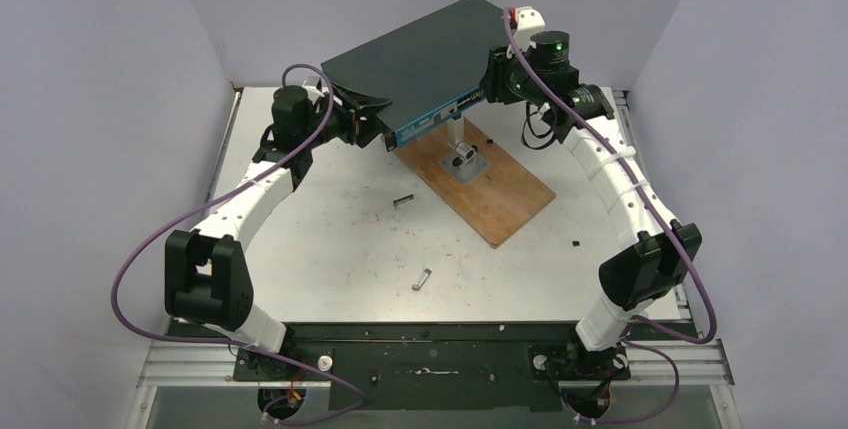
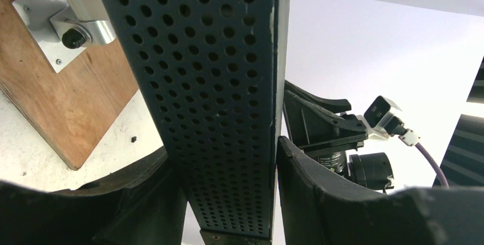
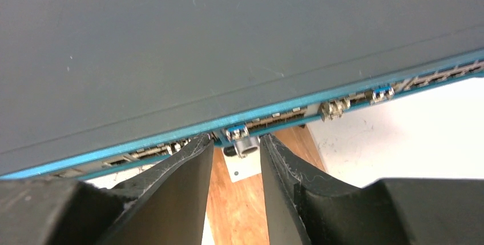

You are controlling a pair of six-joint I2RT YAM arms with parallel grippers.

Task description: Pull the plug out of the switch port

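The dark switch is raised on a stand, its blue-edged port row facing the front. My left gripper is shut on the switch's left end, whose perforated side fills the middle of the left wrist view. My right gripper stands open at the front edge toward the right; in the right wrist view its fingertips are just below the ports, near small connectors. Whether one of these is the plug I cannot tell.
The wooden base board with a metal bracket is under the switch. Small loose metal parts lie on the white table, which is mostly clear at the front.
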